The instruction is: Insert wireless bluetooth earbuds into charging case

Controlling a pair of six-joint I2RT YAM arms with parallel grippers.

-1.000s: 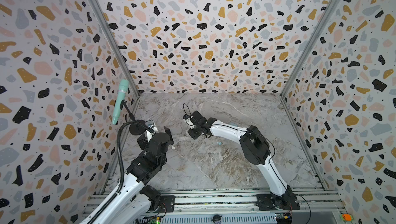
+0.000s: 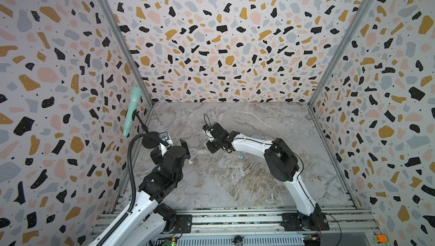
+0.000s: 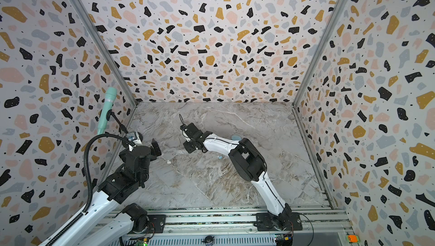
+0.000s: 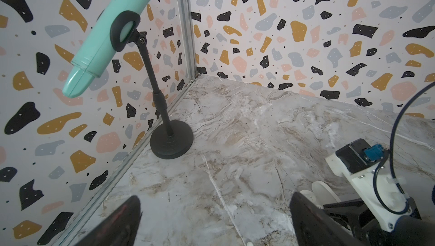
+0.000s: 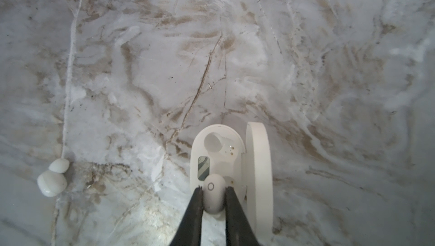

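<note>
My right gripper is shut on a white earbud (image 5: pixel 213 187), held over the lower part of the white charging case (image 5: pixel 223 160), whose lid (image 5: pixel 258 173) stands open on the right. The case's upper socket shows empty. Whether the held earbud is seated cannot be told. Another small white earbud (image 5: pixel 52 182) lies on the marble to the left of the case, also seen in the top left view (image 2: pixel 190 162). My left gripper stands open at the left, with nothing between its fingers.
A mint cylindrical device (image 4: pixel 102 37) on a black stand (image 4: pixel 172 139) is at the left wall. Small pale blue items (image 2: pixel 241 157) lie beside my right arm on the marble table (image 2: pixel 271 119). The table's back and right are largely clear.
Over the last second my right gripper has shifted very slightly right in the top left view. The left arm has not visibly moved.
</note>
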